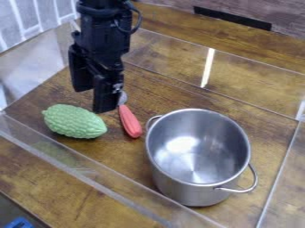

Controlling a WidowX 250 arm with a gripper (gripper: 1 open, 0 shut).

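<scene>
My black gripper point(98, 85) hangs above a bumpy green vegetable point(74, 121), turned so that I cannot tell how its fingers stand. A red-handled utensil point(131, 121) with a metal head lies to the right of the vegetable, partly behind the gripper. A steel pot point(198, 155) with loop handles stands at the lower right.
The wooden table point(238, 71) is bare at the back right. Clear plastic walls border the work area at left, front and right.
</scene>
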